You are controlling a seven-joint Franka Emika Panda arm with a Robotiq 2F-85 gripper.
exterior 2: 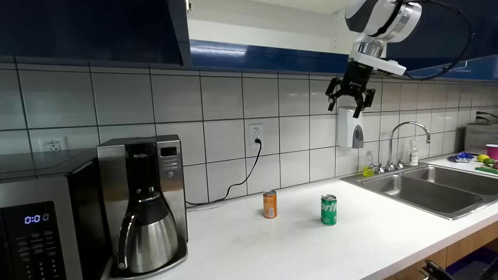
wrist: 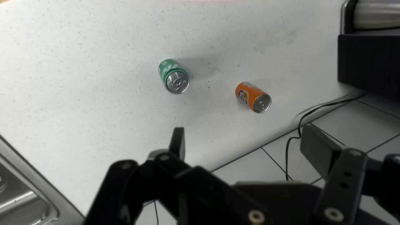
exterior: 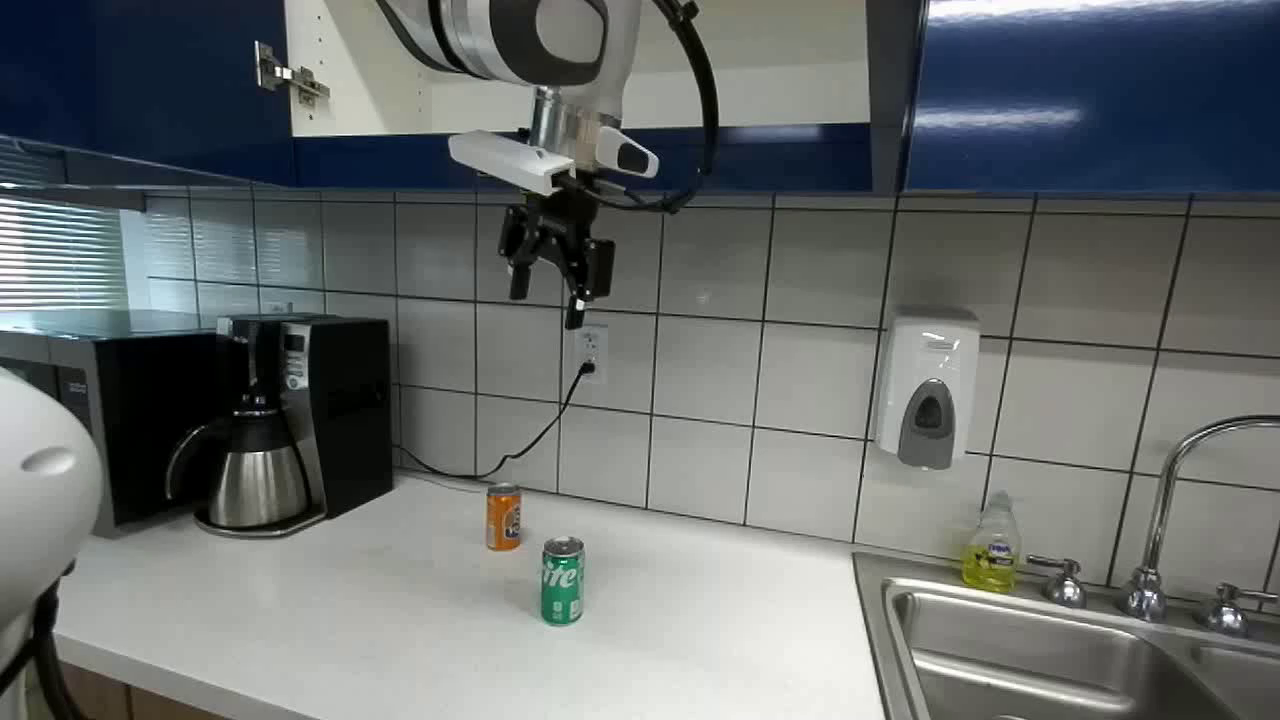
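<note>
A green Sprite can (exterior: 563, 582) stands upright on the white counter. Behind it and nearer the coffee maker is an orange Fanta can (exterior: 503, 517), also upright, close to the tiled wall. High above the counter, just below the open cabinet, my gripper (exterior: 547, 307) hangs open and empty. From above, the wrist view shows the green can (wrist: 174, 76) and the orange can (wrist: 253, 97), both well clear of my spread fingers (wrist: 177, 143). In the second exterior view the gripper (exterior 2: 344, 112) is up and to the right of both cans.
A coffee maker (exterior 2: 162, 186) and a microwave (exterior 2: 42, 210) fill the counter's left end. The sink (exterior: 1020, 648), faucet (exterior: 1158, 516) and yellow soap bottle (exterior: 992, 550) are on the right. A power cord (exterior: 540, 439) runs along the wall. Counter space around the cans is free.
</note>
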